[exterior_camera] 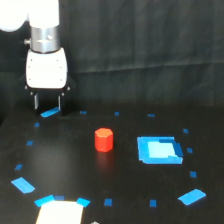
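My gripper [48, 101] hangs at the upper left of the camera view, below the white arm. Its two thin fingers stand apart, with nothing seen between them. A red block with an angular outline [104, 140] rests on the dark table near the middle, to the right of the gripper and nearer the camera. Farther right lies a blue square [144, 152] with a white patch [161, 150] inside it. Whether that square is a tray or a flat marking I cannot tell.
Small blue marks [109, 202] dot the black table, with longer blue strips [192, 197] near its edges. A cream-coloured object [60, 213] is cut off by the bottom edge at the left. Bare table separates the red block from the blue square.
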